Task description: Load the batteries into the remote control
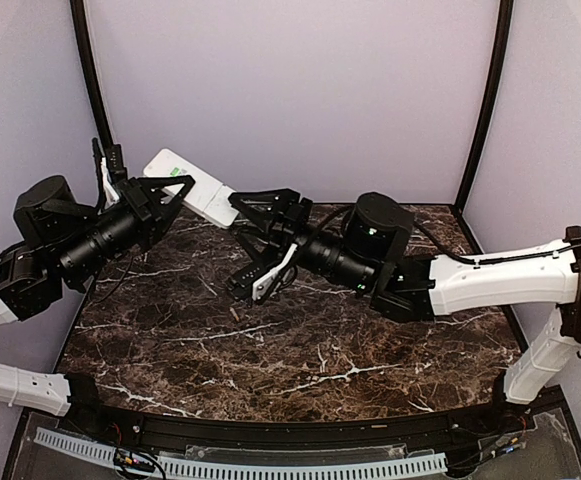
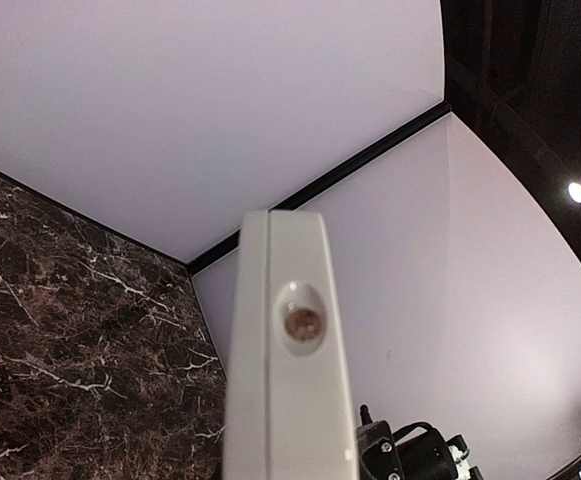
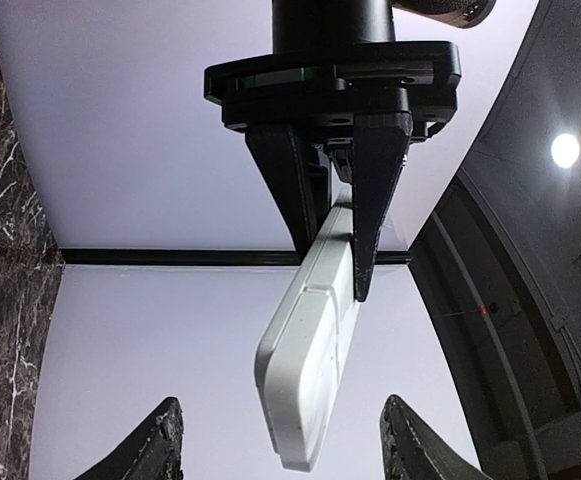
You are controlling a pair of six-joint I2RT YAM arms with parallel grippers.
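Observation:
The white remote control (image 1: 185, 178) is held up in the air, slanting down to the right, a seam crossing it near its lower end. Around its body my left gripper (image 1: 177, 190) is shut. From the left wrist view, the remote's narrow end (image 2: 300, 400) shows a round recess. My right gripper (image 1: 236, 215) is at the lower end in the top view. In the right wrist view its two fingers (image 3: 155, 445) stand wide apart, the remote's end (image 3: 295, 400) between them in the picture and clear of both. A small copper-coloured piece (image 1: 235, 314), possibly a battery, lies on the table.
The dark marbled table (image 1: 300, 365) is largely clear below the arms. Pale walls (image 1: 300, 100) enclose the back and sides. The two arms stand close together at the remote.

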